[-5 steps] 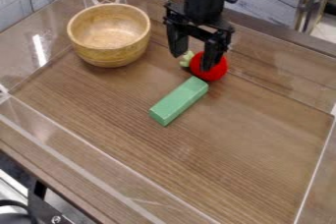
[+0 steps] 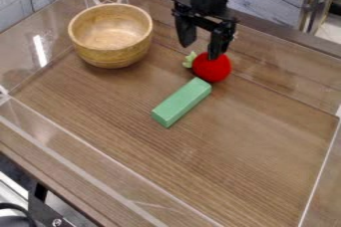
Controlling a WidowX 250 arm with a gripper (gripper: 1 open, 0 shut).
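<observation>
My black gripper (image 2: 204,34) hangs at the top middle, open, just above and behind a red round object (image 2: 212,69) with a small green stem at its left side. A green rectangular block (image 2: 181,103) lies diagonally in front of the red object. A tan wooden bowl (image 2: 111,58) sits to the left, apart from both.
The wooden table (image 2: 253,151) is clear across the front and right. A raised wooden edge runs along the top right, and the back of the scene holds the arm.
My gripper has moved up and back, away from the red object, which now shows more fully. The bowl and green block have not moved.
</observation>
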